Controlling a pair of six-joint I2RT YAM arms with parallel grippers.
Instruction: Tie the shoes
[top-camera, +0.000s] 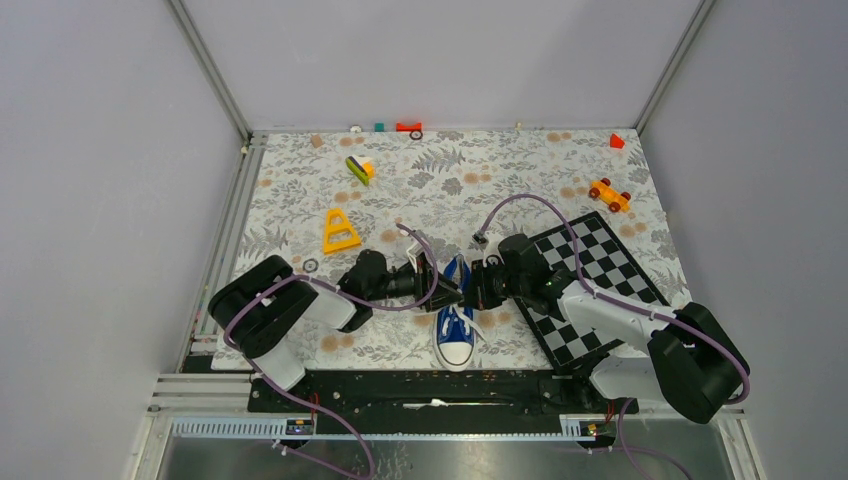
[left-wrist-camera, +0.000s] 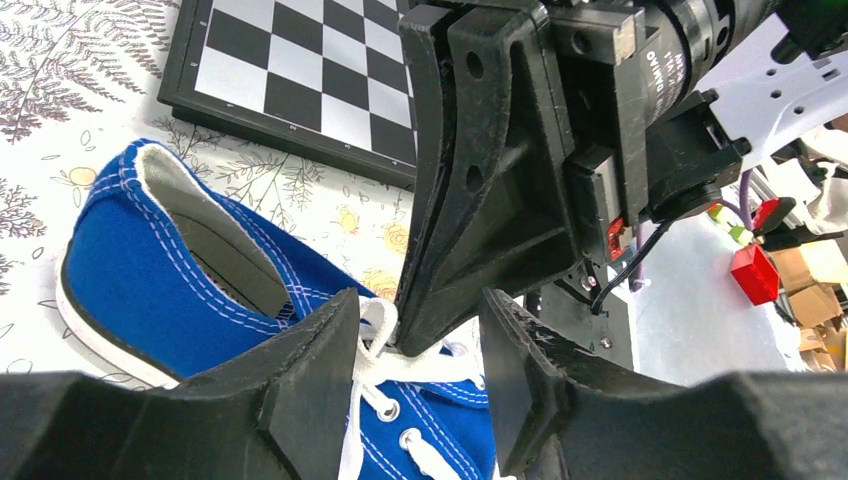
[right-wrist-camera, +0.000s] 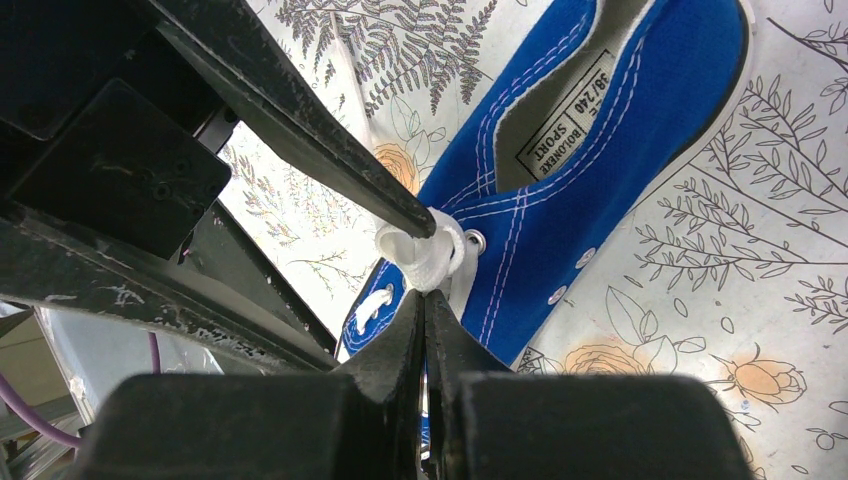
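Note:
A blue canvas shoe (top-camera: 455, 335) stands toe toward the front edge, its tied white lace (right-wrist-camera: 430, 260) bunched over the tongue. My left gripper is part open from the left, its two fingers apart on either side of the lace knot and of the right fingertips. One left finger (right-wrist-camera: 395, 200) touches the lace loop. From the right, my right gripper is shut with its tips down at the lace; whether any strand is pinched between them cannot be seen. Loose lace ends (top-camera: 468, 322) lie over the shoe's front.
A checkered board (top-camera: 600, 275) lies to the right, partly under the right arm. A yellow frame-shaped piece (top-camera: 341, 238) and a green-yellow toy (top-camera: 358, 170) lie at left, an orange toy car (top-camera: 609, 195) at far right. A few small pieces lie along the table's back edge, just left of the middle.

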